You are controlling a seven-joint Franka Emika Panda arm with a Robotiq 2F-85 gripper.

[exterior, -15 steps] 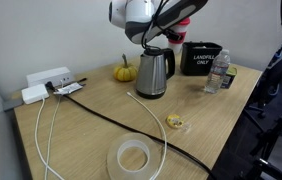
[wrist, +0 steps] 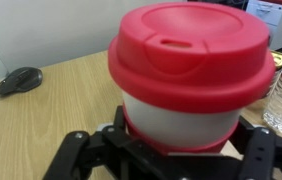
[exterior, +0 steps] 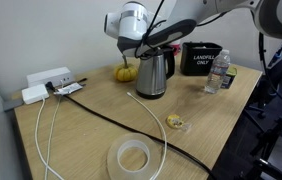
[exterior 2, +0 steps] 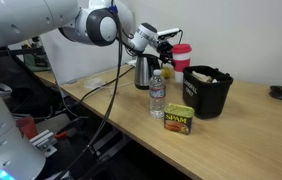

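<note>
A white cup with a red lid [wrist: 186, 45] fills the middle of the wrist view, close to the camera. The dark fingers of my gripper reach along both sides of its lower part. The fingers press on the cup from both sides, holding it. In exterior view 2 the same cup [exterior 2: 181, 58] looks upright behind the black bin, with my gripper [exterior 2: 167, 40] beside it. Exterior view 1 shows only a little red of it behind the arm.
A metal kettle [exterior: 152, 75] stands under the arm, with a small pumpkin [exterior: 125, 72] behind it. The black landfill bin [exterior 2: 209, 97], a water bottle [exterior 2: 157, 95] and a Spam can [exterior 2: 178, 119] are nearby. Open table lies right of the bin.
In exterior view 1 the arm has come down somewhat near the kettle. The red-and-white cup showed clearly a second ago; now it is mostly hidden.
</note>
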